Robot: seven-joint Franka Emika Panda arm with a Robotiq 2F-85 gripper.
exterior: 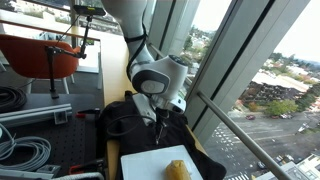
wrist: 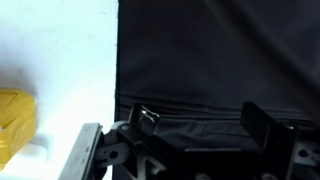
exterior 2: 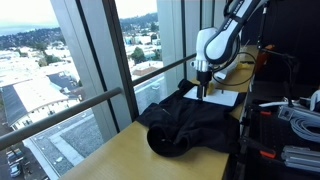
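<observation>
My gripper stands open above a black cloth (wrist: 200, 62), with a fold of the cloth running across between its fingers. A small glinting thing shows at this fold; what it is I cannot tell. Left of the cloth in the wrist view lies a white board (wrist: 75, 40), bearing a yellow item (wrist: 14, 122) cut off by the frame edge. In exterior view 1 the yellow item (exterior: 178, 170) sits on the white board (exterior: 140, 165), nearer the camera than my gripper (exterior: 158, 126). Whether the fingertips touch the cloth cannot be seen.
In exterior view 2 the cloth (exterior 2: 190, 122) spreads in heaps over the wooden table (exterior 2: 120, 155), with a dark round opening (exterior 2: 168, 142) in front. Windows and a rail (exterior 2: 60, 118) border one side. Cables (exterior: 25, 150) lie on a dark cart at the other.
</observation>
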